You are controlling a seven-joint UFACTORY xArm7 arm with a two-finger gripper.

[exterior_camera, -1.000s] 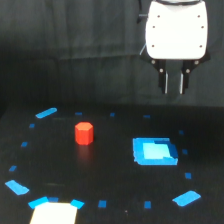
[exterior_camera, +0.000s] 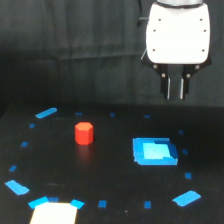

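A white gripper point(exterior_camera: 175, 85) hangs at the upper right of the camera view, high above the dark table, its thin dark fingers pointing down; whether they are open or shut is hard to tell. A red block point(exterior_camera: 84, 133) stands on the left half of the table. Below the gripper, on the right half, lies a blue square tray or frame point(exterior_camera: 173, 160) with a pale cyan inside. At the bottom left a pale, cream-coloured object point(exterior_camera: 52, 213) is cut off by the frame's edge, with blue tape around it.
Blue tape strips and small blue marks are spread over the dark table point(exterior_camera: 110, 175). The middle of the table between the red block and the tray is clear. A dark cloth backdrop stands behind.
The gripper has shifted very slightly to the right. The objects on the table have not moved.
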